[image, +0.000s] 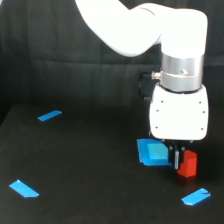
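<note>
A red block (188, 165) stands on the dark table at the right, beside a light blue square (150, 151). My gripper (177, 158) points down right at the block's left side, in front of the blue square's right part. Its dark fingers overlap the block's left edge in this view. Whether they touch it, and how far apart they are, is too small to tell.
Blue tape strips lie at the right front (196, 197), left front (24, 188) and left back (50, 115). The table's middle and left are clear. A dark curtain (60, 60) hangs behind.
</note>
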